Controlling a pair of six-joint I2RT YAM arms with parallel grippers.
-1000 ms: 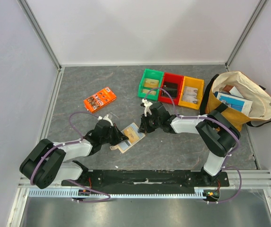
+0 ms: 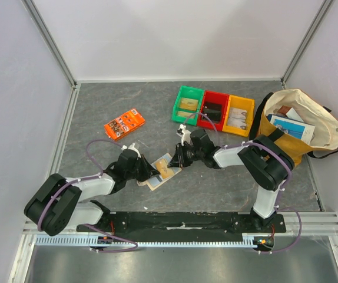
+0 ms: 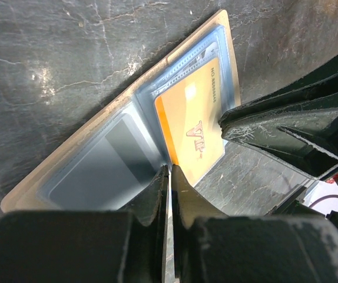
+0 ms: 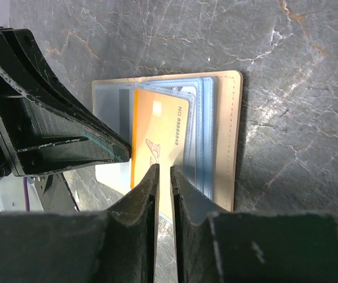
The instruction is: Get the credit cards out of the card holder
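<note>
An open card holder lies on the grey surface between the grippers, with pale sleeves on a beige backing. An orange-yellow card lies in one half; the other half shows a grey-blue panel. My left gripper is shut at the card's edge, nothing visible between its fingertips. My right gripper points down at the card from the other side, its fingertips close together over it; whether they grip anything is hard to see. Each wrist view also shows the other gripper beside the card.
An orange packet lies at back left. Green, red and yellow bins stand at the back. A canvas bag sits at right. The surface around the holder is mostly clear.
My right gripper has shifted very slightly around the holder's right end; the left arm and the holder look almost unchanged.
</note>
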